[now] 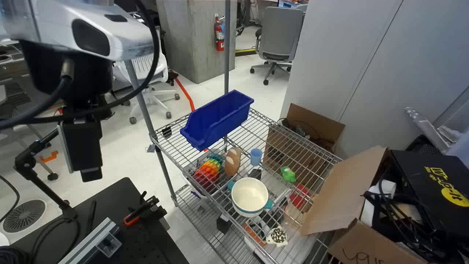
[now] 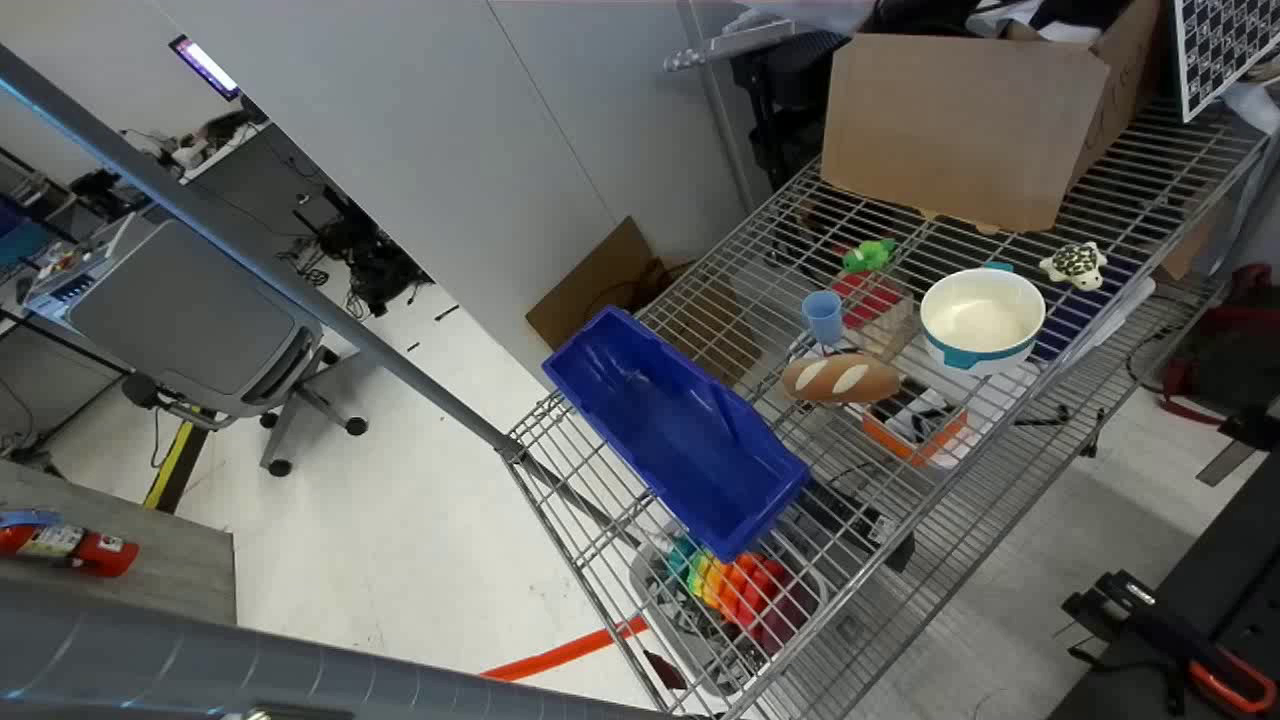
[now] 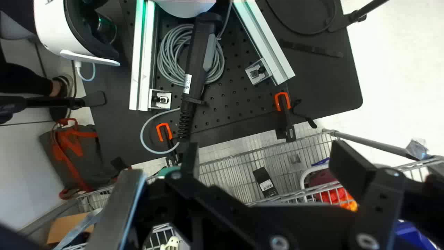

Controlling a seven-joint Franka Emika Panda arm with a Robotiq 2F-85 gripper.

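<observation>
My gripper stands open in the wrist view, its fingers wide apart with nothing between them. In exterior view 1 it hangs at the left, well away from the wire rack. A blue bin point(image 2: 678, 432) lies at one end of the rack's top shelf. A white-and-teal pot point(image 1: 249, 196), empty inside, stands on that shelf. Around it are a brown bread loaf point(image 1: 232, 161), a light-blue cup point(image 1: 256, 156), a green toy point(image 1: 288, 174) and a white toy turtle with dark spots point(image 1: 277, 237).
An open cardboard box point(image 2: 960, 132) occupies the end of the shelf opposite the bin. Upright posts point(image 1: 227, 48) rise from the rack. Beside the rack is a black perforated table point(image 3: 233, 100) with clamps, rails and a coiled cable point(image 3: 168, 56). Rainbow-coloured things point(image 2: 732, 588) show below the shelf wires.
</observation>
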